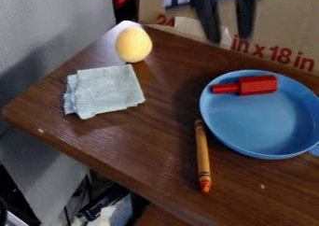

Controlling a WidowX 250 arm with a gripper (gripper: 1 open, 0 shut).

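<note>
The dark gripper (226, 17) hangs at the top of the view, above the back of the table and in front of the cardboard; its two blurred fingers are apart, with a long blue-and-white object seen across them. Below on the wooden table (144, 136) are a yellow egg-like object (133, 45) at the back left, a folded pale cloth (103, 91), a blue pan (262, 127) at the right with a red rolling-pin-like object (256, 85) in it, and an orange crayon (203, 160) beside the pan.
A cardboard box (174, 15) stands behind the table, a grey wall (44, 43) at the left. The table's middle, between cloth and pan, is clear. The table edge runs along the lower left.
</note>
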